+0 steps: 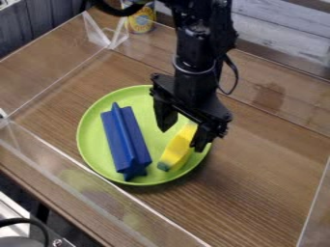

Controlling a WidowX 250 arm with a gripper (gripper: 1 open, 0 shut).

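A green plate (95, 142) on the wooden table holds a long blue object (123, 140) on its left and a yellow object (176, 154) on its right, with a dark green tip. My black gripper (188, 118) is open over the right part of the plate, low above the upper end of the yellow object, which it partly hides. Whether it touches that object I cannot tell.
A can (139, 16) stands at the back left near some clear plastic pieces. A pale plank wall (284, 29) runs along the back. The wooden table is clear to the right and left of the plate.
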